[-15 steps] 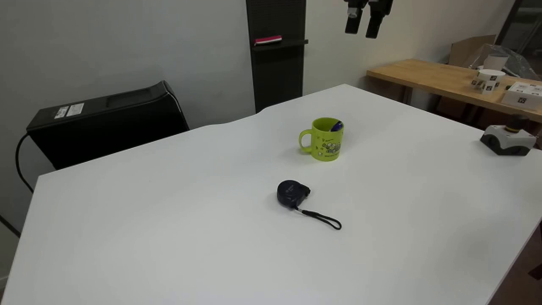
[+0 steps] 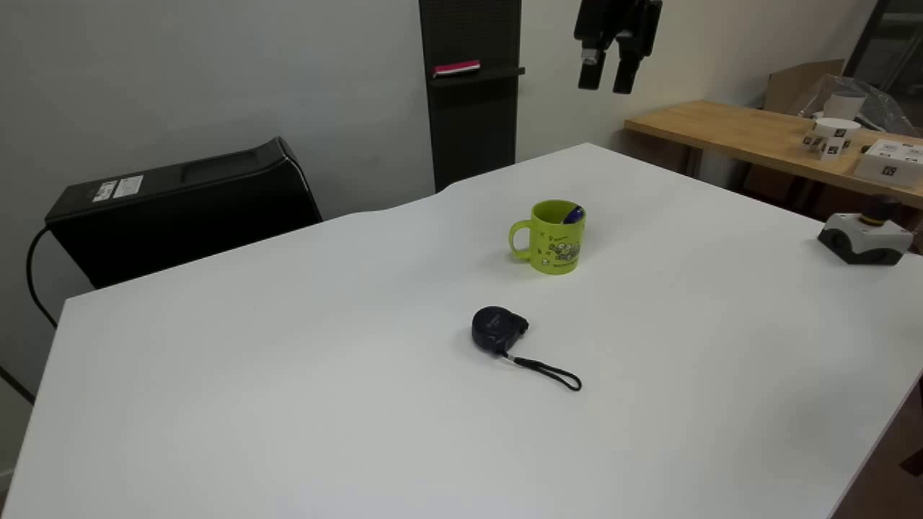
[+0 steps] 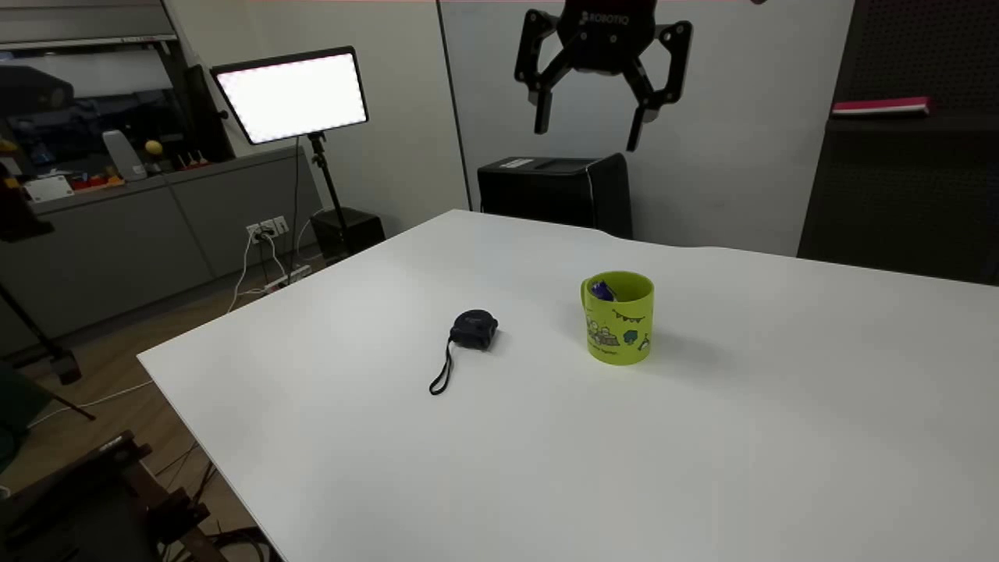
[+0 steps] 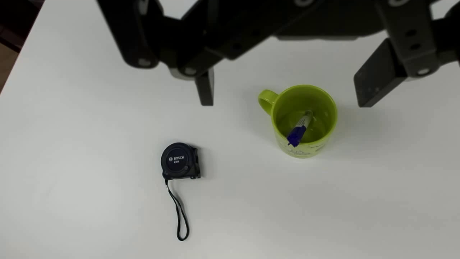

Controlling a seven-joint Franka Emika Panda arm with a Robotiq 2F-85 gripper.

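Note:
A lime green mug [image 2: 551,246] stands upright on the white table, its handle towards the left in exterior view 1. Inside it leans a marker with a blue cap [image 4: 296,134], seen from above in the wrist view. A black tape measure [image 4: 177,160] lies flat on the table apart from the mug, its wrist strap [image 4: 183,220] stretched out. High over the table hangs my gripper [image 3: 587,139], wide open, with empty air between its fingers. From the wrist camera, the mug appears below the gap between the two fingers.
The white table [image 3: 796,449] is otherwise mostly bare. A grey and black switch box [image 2: 865,235] sits near its right edge in exterior view 1. Beyond the table are a black case [image 2: 186,203] and a wooden bench [image 2: 718,130].
My gripper has come down somewhat and shifted slightly left in exterior view 1, still open. Mug, marker and tape measure have stayed in place.

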